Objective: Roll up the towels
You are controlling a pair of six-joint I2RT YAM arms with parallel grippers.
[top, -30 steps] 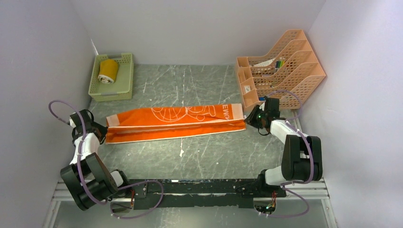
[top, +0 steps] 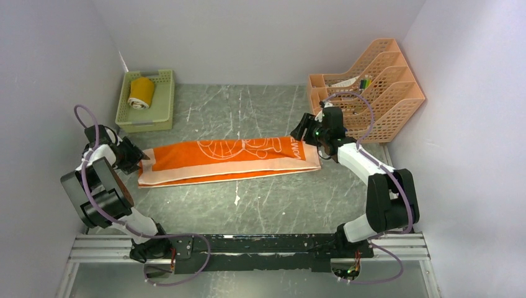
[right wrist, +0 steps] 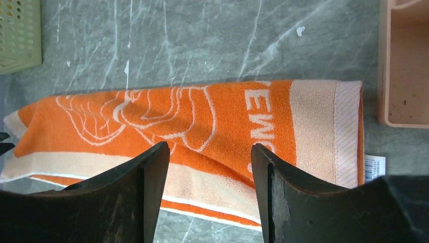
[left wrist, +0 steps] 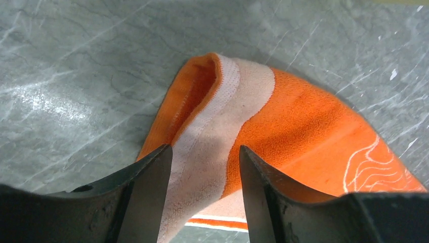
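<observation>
An orange towel (top: pixel 236 158) with cream bands and a white print lies lengthwise across the table, folded into a long strip with layered edges at the front. My left gripper (top: pixel 130 155) is over its left end; in the left wrist view its open fingers (left wrist: pixel 146 187) frame the cream band and a raised folded corner (left wrist: pixel 212 81). My right gripper (top: pixel 299 127) hangs over the right end near the printed letters, open, with towel (right wrist: pixel 313 116) visible beneath and between its fingers.
A green basket (top: pixel 162 115) with a rolled yellow towel (top: pixel 141 93) stands at back left. A peach organiser (top: pixel 391 93) with pens stands at back right, close to the right gripper. Bare table lies behind and in front of the towel.
The front cream band now lies flatter over the orange strip. My left gripper moved back at the towel's left end; my right gripper moved left and back over the right end.
</observation>
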